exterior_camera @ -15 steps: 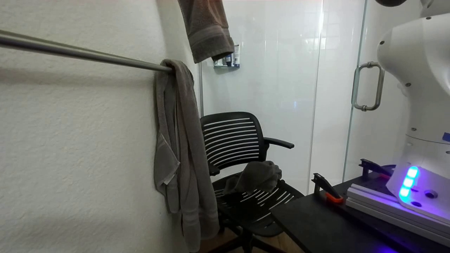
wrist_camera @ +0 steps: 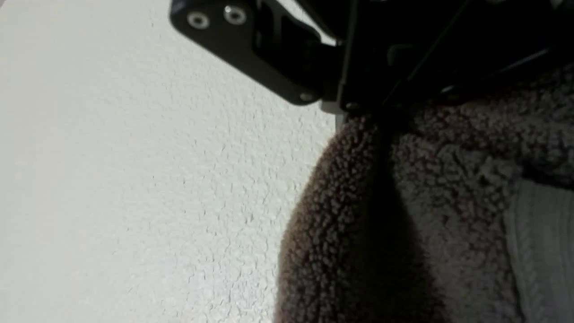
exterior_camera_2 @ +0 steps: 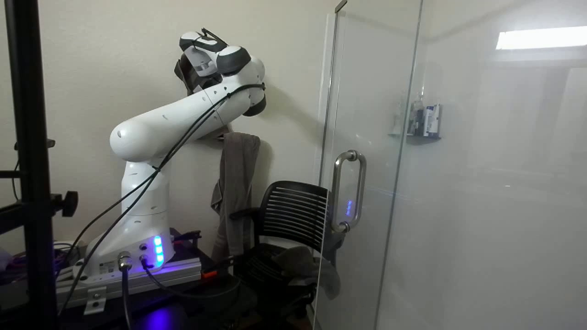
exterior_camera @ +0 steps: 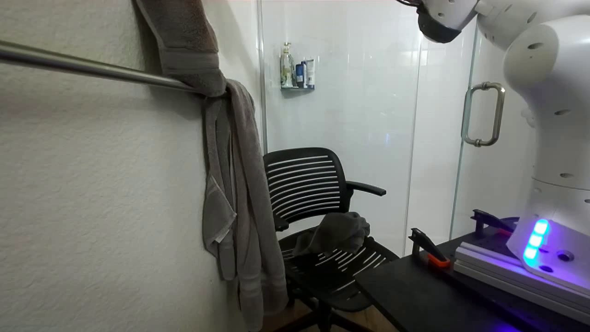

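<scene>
In the wrist view my gripper is shut on a brown-grey towel (wrist_camera: pixel 333 226), whose fabric bunches up at the fingertips and spreads below. Exterior view 1 shows that towel (exterior_camera: pixel 188 44) coming down from the top edge, its lower end in front of the metal towel bar (exterior_camera: pixel 94 69) near the bar's far end; whether it touches the bar I cannot tell. The gripper itself is above that frame. A second grey towel (exterior_camera: pixel 249 193) hangs over the end of the bar, along the wall. In exterior view 2 the arm hides most of the held towel (exterior_camera_2: pixel 187 74).
A black chair (exterior_camera: pixel 304 182) with a crumpled grey cloth (exterior_camera: pixel 334 232) on its seat stands below and beyond the bar. The textured wall (exterior_camera: pixel 99 210) is close on the left. Glass with a metal door handle (exterior_camera_2: pixel 347 189) stands to the right of the arm.
The held towel has moved left and slightly lower in exterior view 1, from in front of the shower shelf to the bar. The arm has turned with it. The hanging towel and chair look unchanged.
</scene>
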